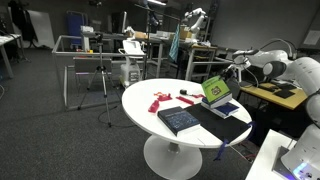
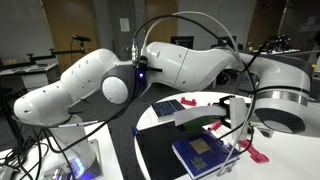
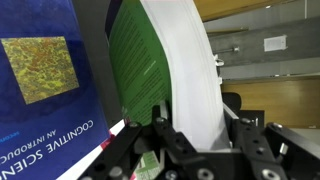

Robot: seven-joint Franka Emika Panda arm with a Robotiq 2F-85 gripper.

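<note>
A thick green book [image 1: 217,90] is tilted above the round white table, with my gripper shut on it. In the wrist view its white page block [image 3: 190,70] runs down between the fingers, with the green cover to its left. A blue book [image 3: 45,90], titled "Cognitive Science", lies flat below and beside it; in exterior view 2 this blue book [image 2: 203,153] is close to my arm. I cannot tell whether the green book's lower edge touches it. My fingertips are hard to make out in the exterior views.
Another dark book [image 1: 178,121] lies flat near the table's front edge. Small red objects [image 1: 157,103] sit on the table's left side. A black mat [image 1: 225,128] spreads under the blue book. The white tabletop [image 1: 140,95] is bare at far left.
</note>
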